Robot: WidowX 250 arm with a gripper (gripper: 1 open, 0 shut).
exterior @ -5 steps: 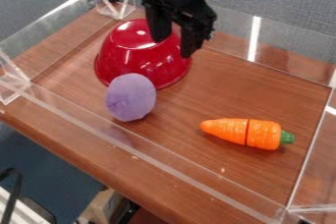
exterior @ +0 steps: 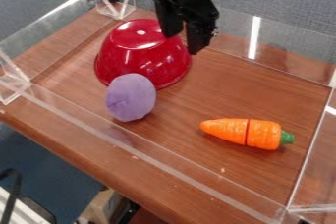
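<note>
The black gripper (exterior: 183,33) hangs over the back right of a red upturned bowl (exterior: 137,59), its fingers pointing down and partly hiding the bowl's rim. Whether it is open or shut is hard to tell from this view. A purple egg-shaped toy (exterior: 130,97) lies in front of the bowl. An orange toy carrot (exterior: 242,132) with a green end lies at the right.
Clear plastic walls surround the wooden tabletop (exterior: 197,177). Bare wood lies between the bowl and the carrot and at the back right. Beyond the left and front edges is a lower blue floor with some objects.
Over the last second the gripper has shifted slightly to the right. The bowl, purple toy and carrot have stayed in place.
</note>
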